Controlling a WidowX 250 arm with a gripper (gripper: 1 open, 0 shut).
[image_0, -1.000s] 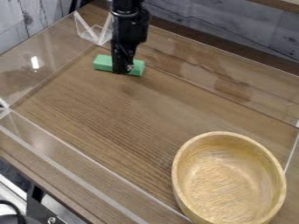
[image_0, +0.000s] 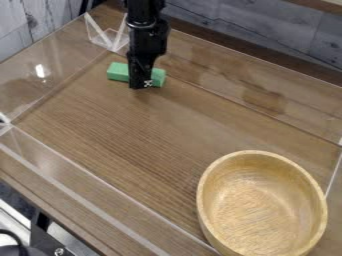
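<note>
My gripper (image_0: 143, 80) reaches down from the top of the camera view over a green block (image_0: 119, 71) lying on the wooden table at the upper left. Its dark fingers are at the block's right part and partly hide it. Whether they are apart or closed on the block is too small to tell.
A large round tan bowl (image_0: 261, 200) stands at the lower right. The middle of the wooden table (image_0: 147, 150) is bare. Clear plastic and cables show at the left edge, beyond the table.
My gripper has moved down a little at the green block over the last second. The block looks to be in about the same place.
</note>
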